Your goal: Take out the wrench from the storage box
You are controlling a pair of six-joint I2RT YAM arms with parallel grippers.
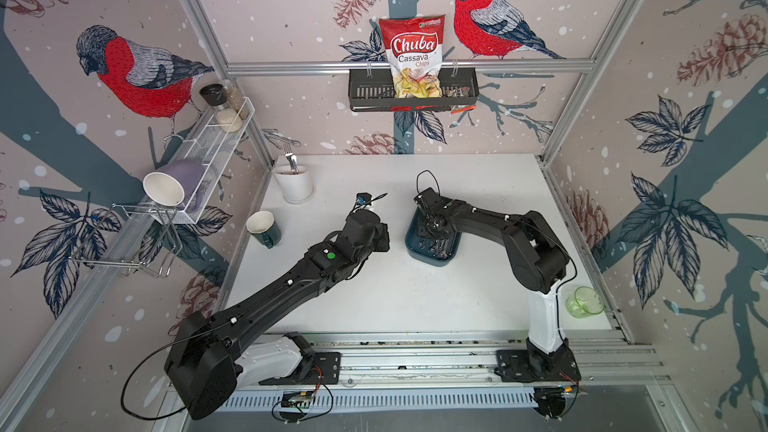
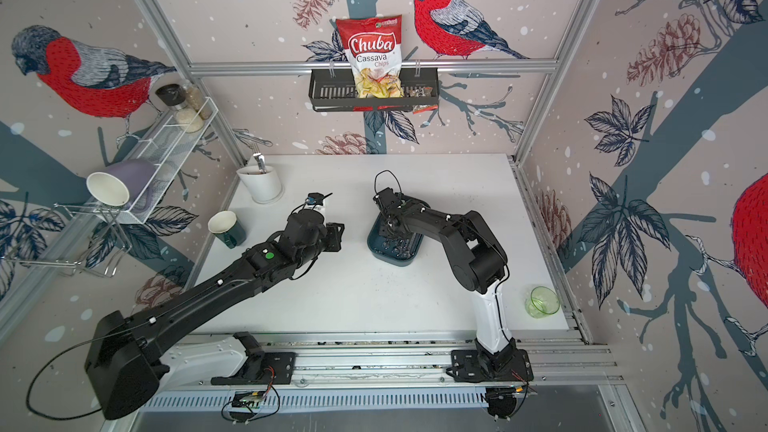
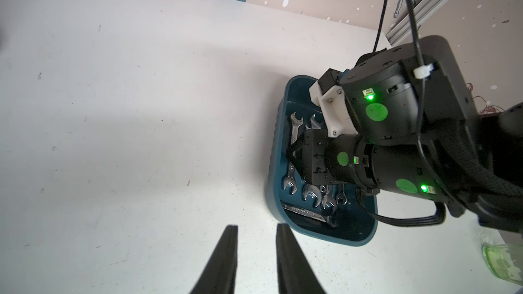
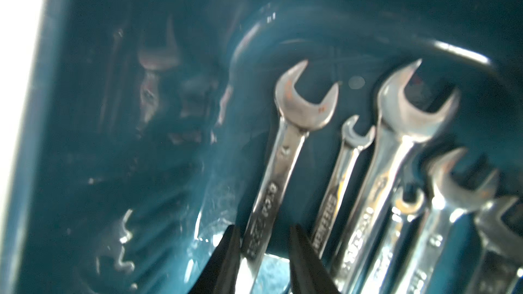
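Observation:
A dark teal storage box (image 1: 433, 258) stands on the white table, with several silver wrenches lying in it. My right gripper is down inside the box, its fingers part open around the handle of the leftmost wrench (image 4: 283, 152). That handle runs between the two fingertips, closer to the left one, and the wrench rests on the box floor. Further wrenches (image 4: 392, 147) lie to its right. To the left of the box my left gripper hangs over bare table, its fingers apart and nothing between them.
A green-and-white mug (image 1: 263, 229) and a white utensil pot (image 1: 293, 183) stand at the left. Near the right front corner is a green glass (image 1: 585, 302). The right arm reaches across the box's right rim; the table between the mug and the box is largely clear.

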